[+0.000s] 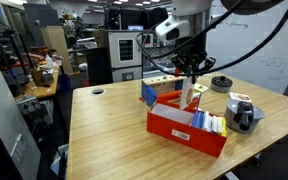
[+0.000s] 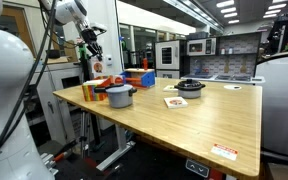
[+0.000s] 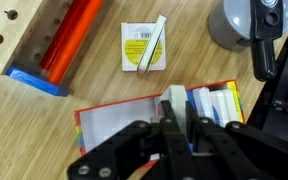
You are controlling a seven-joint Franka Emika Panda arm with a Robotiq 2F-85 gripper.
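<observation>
In exterior view 1, my gripper (image 1: 192, 76) is above the red box (image 1: 187, 138), shut on a thin white book-like item (image 1: 187, 93) that hangs upright. The wrist view shows the white item (image 3: 174, 100) edge-on between the fingers of my gripper. Several slim books (image 1: 210, 122) stand at the box's right end. To their left, the white compartment (image 3: 109, 122) looks empty. Whether the item's lower edge has entered the box cannot be told.
A lidded grey pot (image 1: 244, 115) stands right of the box, its black handle (image 3: 265, 45) reaching toward the books. Behind the box is a blue and red wooden toy (image 1: 162, 88). A white carton (image 3: 144, 43) lies near the box. The table's left side is clear.
</observation>
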